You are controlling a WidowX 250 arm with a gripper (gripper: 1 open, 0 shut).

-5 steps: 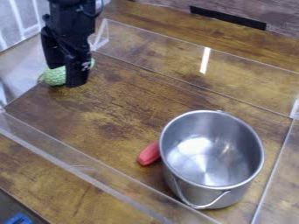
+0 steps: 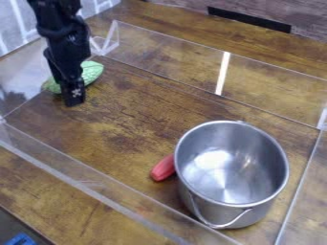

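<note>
My black gripper (image 2: 73, 94) is low at the left of the view, over a light green vegetable-like object (image 2: 91, 71) on the wooden table. Its fingers come down in front of the green object and partly hide it; whether they are open or shut on it is hard to make out. A steel pot (image 2: 232, 163) stands at the lower right, with a red elongated object (image 2: 165, 167) lying at its left side, partly hidden by it.
Clear plastic walls surround the wooden work area (image 2: 128, 124). The middle of the table is bare. A dark blue item sits outside at the bottom left corner.
My gripper has moved left and down onto the green object. The pot and red object have not moved.
</note>
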